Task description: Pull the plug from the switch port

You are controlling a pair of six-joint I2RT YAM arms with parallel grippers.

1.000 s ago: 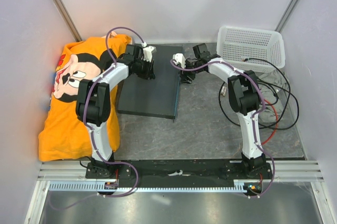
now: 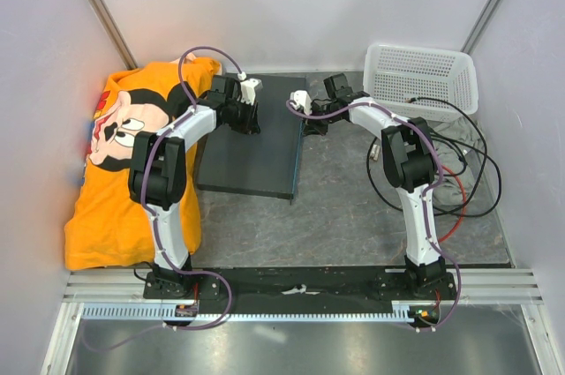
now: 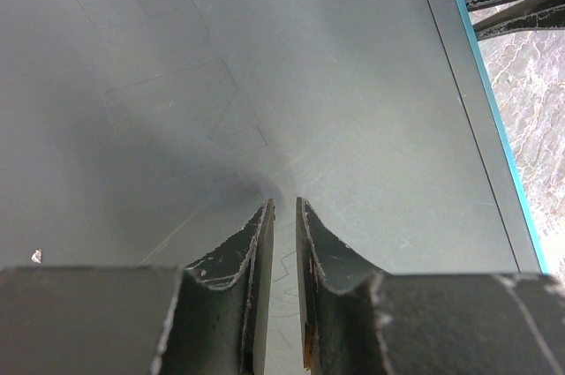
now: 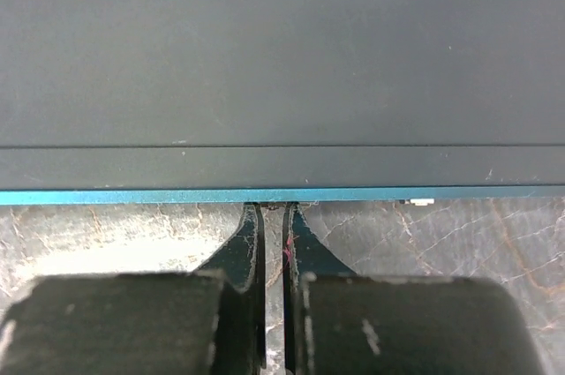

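Note:
A flat dark grey switch box (image 2: pixel 247 168) with a blue edge (image 4: pixel 141 196) lies in the middle of the floor. My left gripper hovers over its top, fingers a little apart with nothing between them. My right gripper is at the box's blue right-side edge, fingertips nearly closed at or just under the lip; what is between them is hidden. A small light piece (image 4: pixel 419 201) peeks from under the edge. I cannot make out the port or plug.
An orange cartoon cloth (image 2: pixel 97 225) covers the left side. A white basket (image 2: pixel 419 62) stands back right, with looped black (image 2: pixel 497 181) and red cables (image 2: pixel 456 221) beside it. Bare marble floor is free at front centre.
My right gripper has shifted very slightly at the box's edge. The left gripper and the box look almost unchanged.

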